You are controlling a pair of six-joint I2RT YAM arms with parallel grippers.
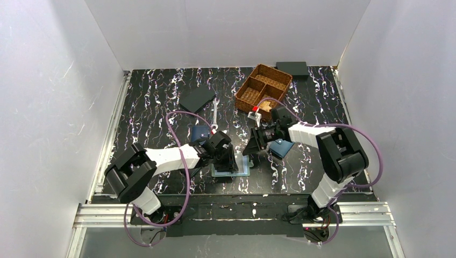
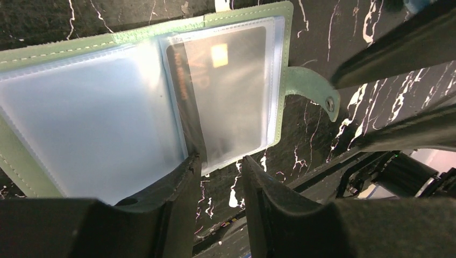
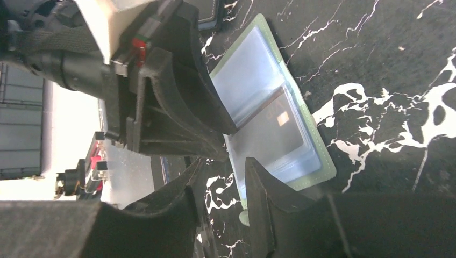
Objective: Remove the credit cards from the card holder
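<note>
A green card holder [image 2: 123, 37] lies spread open, with clear sleeves [image 2: 91, 118] and a tab with a snap. Behind the right-hand sleeve is a card [image 2: 223, 94] with an orange mark. My left gripper is part open, its fingertips low at the near edge of that sleeve; nothing shows held. My right gripper is part open above the holder's right end, beside the left one, nothing between its fingers.
A wicker box [image 1: 250, 94] stands at the back, with dark flat boxes [image 1: 196, 99] and a wrench [image 1: 215, 113] nearby. Blue cases [image 1: 199, 131] lie either side of the holder.
</note>
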